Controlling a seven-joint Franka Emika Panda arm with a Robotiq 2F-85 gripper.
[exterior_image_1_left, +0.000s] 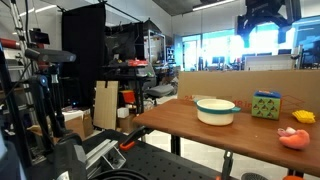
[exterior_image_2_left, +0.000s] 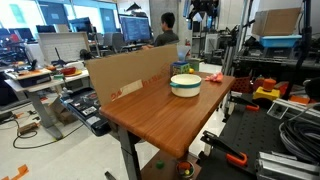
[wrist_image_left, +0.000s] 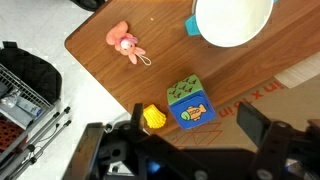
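Note:
My gripper (exterior_image_1_left: 265, 36) hangs high above the table's right part, open and with nothing between its fingers. In the wrist view, a blue and green block (wrist_image_left: 192, 106) lies well below, between the two dark fingers. Exterior view 1 shows that block (exterior_image_1_left: 266, 105) on the tabletop, blue uppermost and green beneath. A white bowl with a teal rim (exterior_image_1_left: 216, 111) stands left of it. Near the table's right end lies a pink plush toy (exterior_image_1_left: 294, 138). Behind it sits a small yellow object (exterior_image_1_left: 303, 117), also seen as a yellow shape (wrist_image_left: 153, 117) beside the left finger.
The brown tabletop (exterior_image_2_left: 150, 112) is bare over its near half in exterior view 2. An upright cardboard panel (exterior_image_2_left: 128, 75) runs along one long edge. A person (exterior_image_2_left: 167, 32) sits beyond the table.

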